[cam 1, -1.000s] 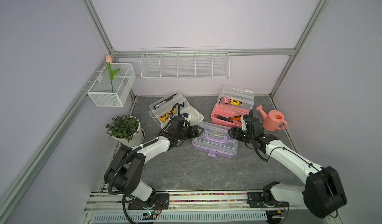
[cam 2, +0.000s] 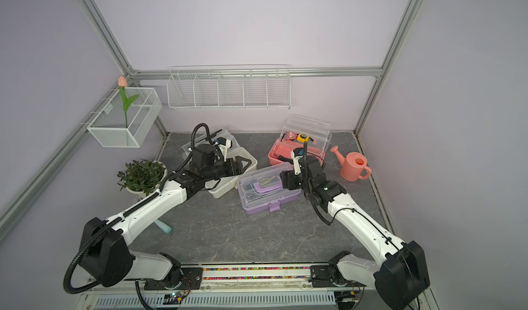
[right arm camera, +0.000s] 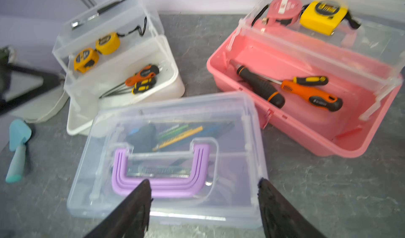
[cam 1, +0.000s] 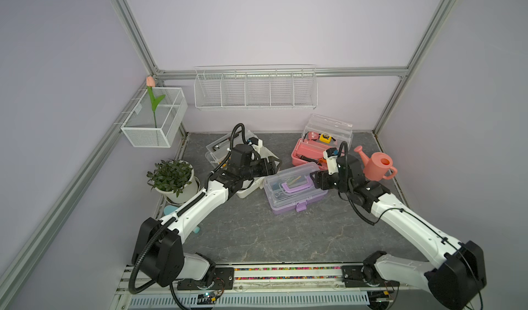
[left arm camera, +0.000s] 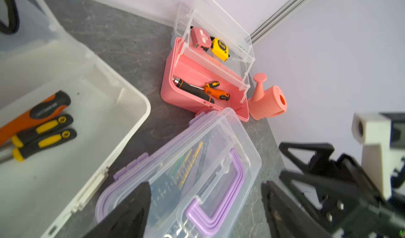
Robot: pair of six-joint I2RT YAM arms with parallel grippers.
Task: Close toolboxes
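A purple toolbox [right arm camera: 227, 170] lies on the table with its clear lid down over its tools and a purple handle on top. Behind it, the pink toolbox [right arm camera: 320, 140] stands with its clear lid up, holding screwdrivers and tape measures. At the left, the white toolbox [left arm camera: 105, 111] is also open, with screwdrivers inside. My left gripper [cam 1: 268, 167] is open above the white box's right part, nothing between its fingers. My right gripper is open above the near right part of the purple box, also empty.
A pink watering can [cam 1: 378, 166] stands at the right, a plant pot [cam 1: 184, 189] at the left with a light-blue trowel [right arm camera: 17, 166] nearby. Wire baskets [cam 1: 255, 90] hang on the walls. The front of the table is clear.
Since about a second ago my left gripper has risen. The purple box has shifted and turned slightly since a second ago.
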